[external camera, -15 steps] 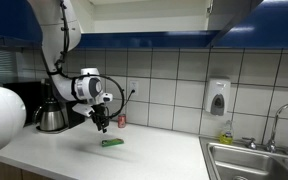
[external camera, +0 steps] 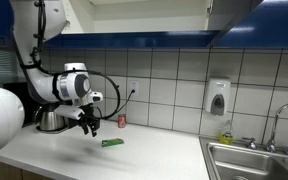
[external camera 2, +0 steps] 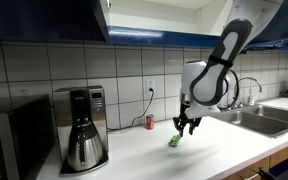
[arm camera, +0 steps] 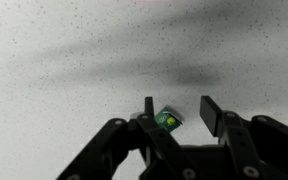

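Note:
A small green object (external camera: 112,142) lies on the white counter (external camera: 159,155), and in exterior view 2 the green object (external camera 2: 175,140) shows near the middle. My gripper (external camera: 89,128) hangs above the counter, to the left of that object in exterior view 1, fingers pointing down. In the wrist view the gripper has its two dark fingers apart, nothing held between them. The green thing (arm camera: 168,120) appears on the counter below the gap, nearer the left finger, its lower part hidden by the gripper.
A red can (external camera: 122,121) stands by the tiled wall with a cable beside it. On the left sits a coffee maker (external camera 2: 82,130) with a steel jug. The sink (external camera: 249,160) and a yellow soap bottle (external camera: 227,137) are at the right. The counter's middle is free except for the green object.
In exterior view 1 my arm and gripper have shifted left, away from the green object. That object has stayed in place.

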